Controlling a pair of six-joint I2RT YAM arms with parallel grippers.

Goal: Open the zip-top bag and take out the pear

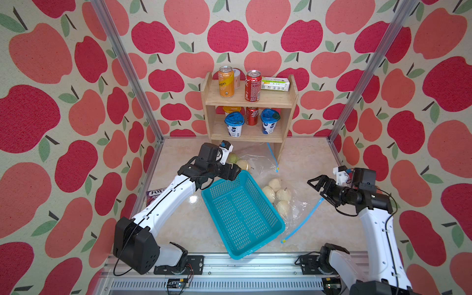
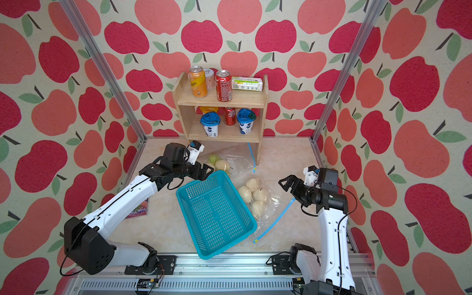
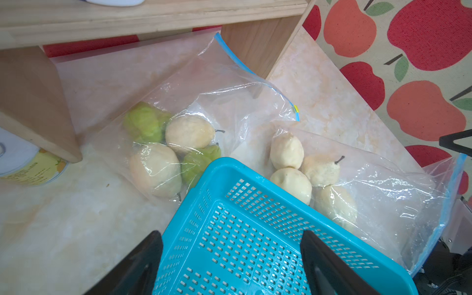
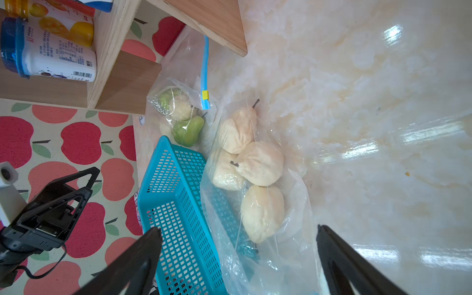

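Note:
A clear zip bag with blue seal lies right of the basket, holding several pale pears. A second zip bag at the shelf's foot holds green pears and pale ones. My left gripper hangs open above the basket's back end, beside the rear bag. My right gripper hangs open right of the front bag, above its sealed end, with nothing between its fingers.
A blue basket fills the middle front. A wooden shelf with cans and cups stands at the back. Bare table shows at back right.

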